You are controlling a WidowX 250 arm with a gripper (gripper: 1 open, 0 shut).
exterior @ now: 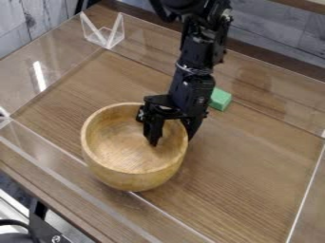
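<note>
A large tan wooden bowl (127, 161) stands on the wooden table at the centre-left. The black robot arm comes down from the top, and its gripper (170, 121) is at the far right rim of the bowl, with its fingers partly over and inside it. The gripper appears open; the space between its fingers is dark and hard to make out.
A small green block (219, 98) lies behind the gripper to the right. The wooden table (254, 180) is clear at the right and at the upper left. White brackets sit at the left and back edges, and dark cables show at the bottom left corner.
</note>
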